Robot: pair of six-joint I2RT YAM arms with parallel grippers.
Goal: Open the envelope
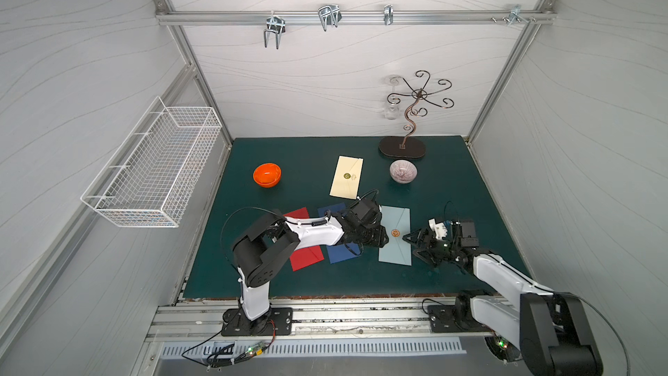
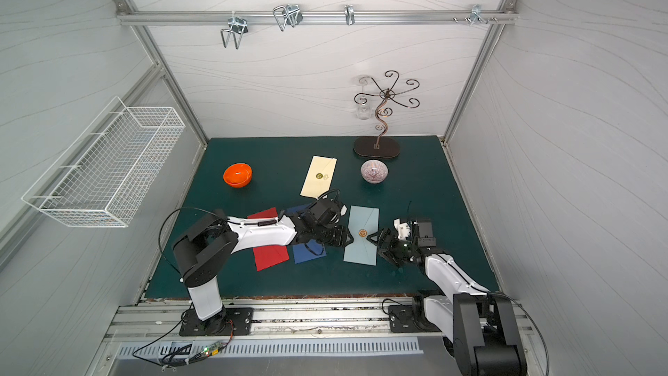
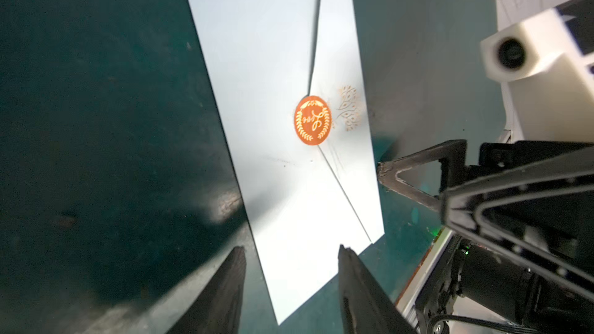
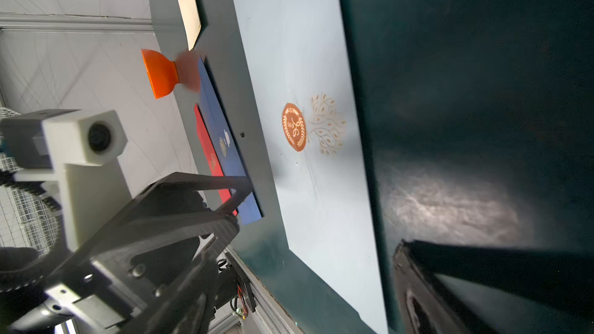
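Note:
A light blue envelope (image 1: 394,254) lies flat on the green table, its flap down under an orange round seal (image 3: 312,120). In the left wrist view my left gripper hangs over the envelope's end, fingers parted with no object gripped between them. My right gripper stands open at the envelope's right side; in the right wrist view one finger (image 4: 411,284) is beside the long edge. Whether any fingertip touches the paper cannot be told.
Left of it lie a blue envelope (image 1: 341,253) and a red envelope (image 1: 307,257), partly under my left arm. Farther back are a cream envelope (image 1: 346,184), an orange bowl (image 1: 267,174), a glass bowl (image 1: 403,171) and a metal stand (image 1: 402,147).

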